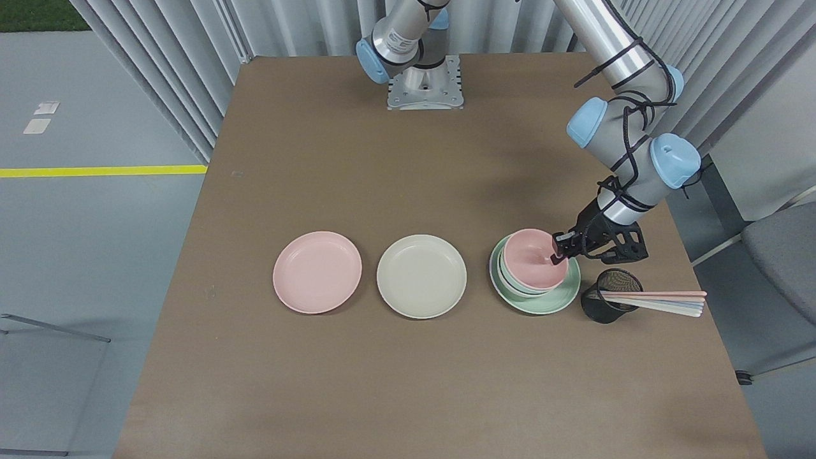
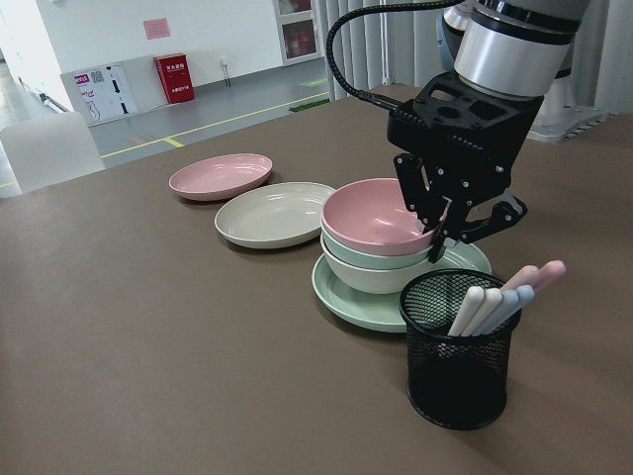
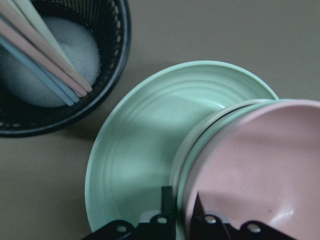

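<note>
A pink bowl [image 1: 533, 256] sits nested on a pale green bowl [image 2: 366, 259] and a white bowl [image 2: 368, 282], the stack resting on a green plate [image 3: 130, 150]. My black gripper is at the stack's near rim; in the wrist view one finger is outside the bowls and the other inside the pink bowl, the rims between them. Whether the fingers are tight on the rims I cannot tell.
A white plate [image 1: 421, 276] and a pink plate [image 1: 317, 272] lie to the left. A black mesh cup [image 2: 456, 381] with several chopsticks [image 1: 662, 303] stands beside the stack. The table's front is clear.
</note>
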